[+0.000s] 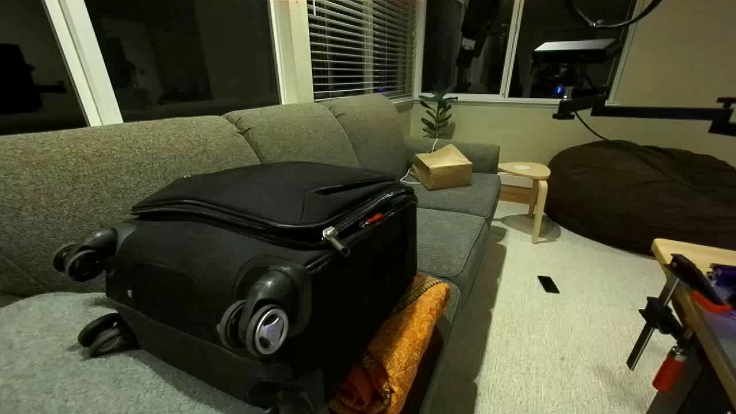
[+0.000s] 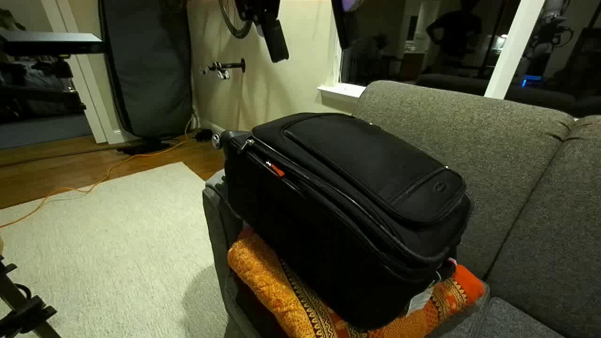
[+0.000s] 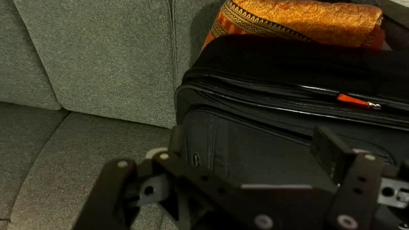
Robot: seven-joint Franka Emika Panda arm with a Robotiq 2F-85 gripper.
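Note:
A black suitcase [image 1: 269, 200] lies on its back on the grey couch, its wheels facing the camera in exterior view 1. An orange zipper tag [image 2: 275, 168] hangs on its side, and the zip above shows a metal pull [image 1: 336, 240]. Folded orange patterned cloth [image 2: 262, 262] is beneath the suitcase. In the wrist view my gripper stands open over the suitcase's top face, its fingers wide apart with nothing between them. The orange tag [image 3: 351, 100] shows beyond the right finger. Whether the gripper touches the suitcase cannot be told.
The couch [image 1: 455, 241] extends to the far side, with a brown paper bag [image 1: 443, 168] on its seat. A small stool [image 1: 525, 169] and a brown beanbag [image 1: 641, 193] stand beyond. Windows line the wall behind; a phone [image 1: 548, 283] lies on open carpet.

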